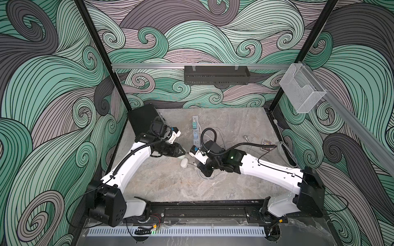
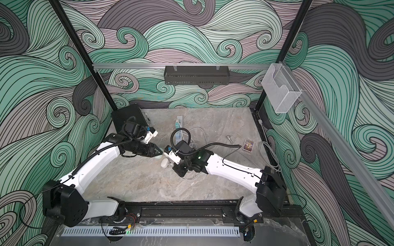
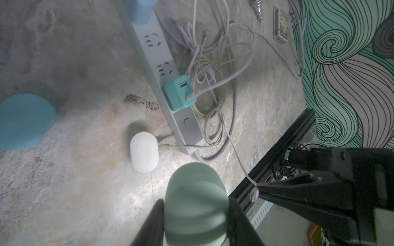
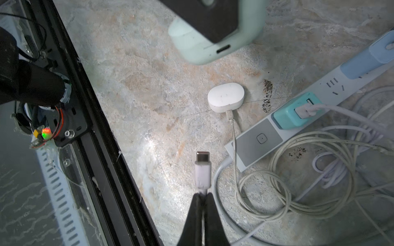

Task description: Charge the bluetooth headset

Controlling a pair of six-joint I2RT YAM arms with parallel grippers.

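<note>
A mint headset case is held in my left gripper, shut on it; the right wrist view shows its port (image 4: 222,49) facing down toward the right gripper. My right gripper is shut on a white USB-C cable plug (image 4: 202,172), its metal tip out, below and a short way apart from the case. A white oval case (image 4: 225,97) lies on the table with a cable in it, beside the power strip (image 4: 256,143), which carries a teal charger (image 4: 289,116).
Coiled cables (image 3: 217,123) crowd the table right of the strip. A black panel (image 1: 139,116) stands at back left. A small card box (image 2: 247,145) and a metal item (image 2: 229,138) lie on the right. A mesh holder (image 2: 279,88) hangs on the right rail.
</note>
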